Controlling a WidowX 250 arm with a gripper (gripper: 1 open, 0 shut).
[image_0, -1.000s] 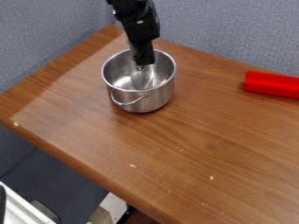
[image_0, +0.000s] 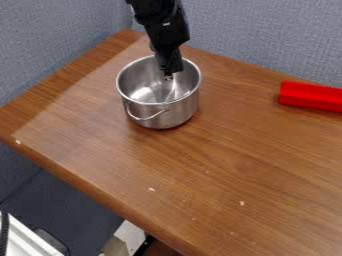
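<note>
A steel pot (image_0: 159, 108) with a thin wire handle stands upright near the back left of the wooden table. My black gripper (image_0: 170, 70) comes down from the top, its tips just inside the pot's opening toward the back. It appears shut, and I see nothing held in it; the tips are small and dark.
A red bar-shaped object (image_0: 310, 97) lies at the back right edge of the table (image_0: 201, 190). The front and middle of the table are clear. Grey padded panels stand behind, and a dark gap lies beyond the left edge.
My gripper has shifted slightly to the right within the pot's opening. The pot and the red object have not visibly moved.
</note>
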